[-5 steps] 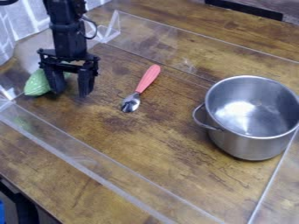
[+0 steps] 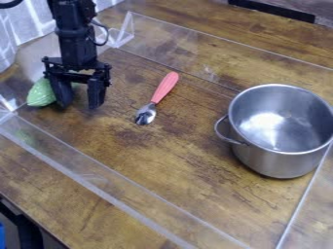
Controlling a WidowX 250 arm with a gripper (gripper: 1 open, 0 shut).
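Observation:
My black gripper (image 2: 81, 89) is low over the wooden table at the left, right beside a green soft object (image 2: 41, 93) that lies partly behind it. Its fingers are open, with nothing between them. A spoon with a pink handle (image 2: 164, 87) and metal bowl lies in the middle. A large steel pot (image 2: 279, 131) with a side handle stands at the right.
Clear plastic walls border the wooden work surface (image 2: 156, 165) along the back, left, front and right. The front of the surface is bare.

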